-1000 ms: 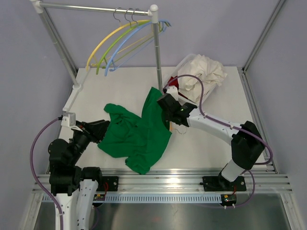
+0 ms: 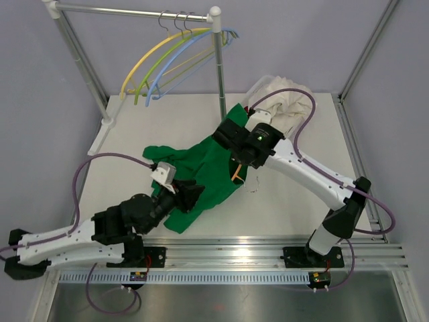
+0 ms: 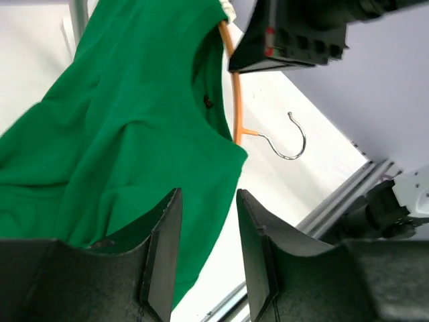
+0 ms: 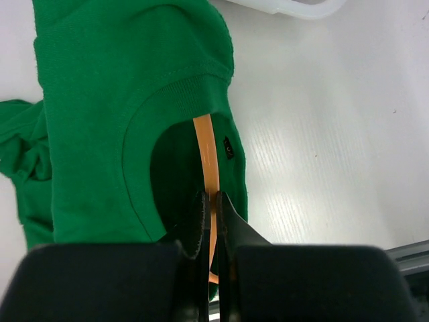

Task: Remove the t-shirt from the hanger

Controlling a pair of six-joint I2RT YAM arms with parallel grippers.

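The green t-shirt [image 2: 194, 164] lies across the middle of the table, its neck end raised toward the right arm. Inside its neck opening runs an orange hanger [image 4: 209, 154], whose metal hook [image 3: 295, 144] sticks out free of the cloth. My right gripper is shut on the hanger's bar, just below the collar. Over the lower part of the shirt, my left gripper stands open, its fingers [image 3: 166, 231] apart with no cloth visibly gripped between them. Most of the hanger is hidden inside the shirt.
A rack [image 2: 134, 11] at the back left carries several colored hangers [image 2: 157, 64]. White cloth [image 2: 285, 104] fills a clear bin behind the right arm. The front table edge has a metal rail [image 2: 221, 245]; the table's right side is mostly clear.
My left gripper has swung right from the table's left side to over the shirt. My right gripper has risen with the hanger, and the shirt's lower end has shifted back and to the left.
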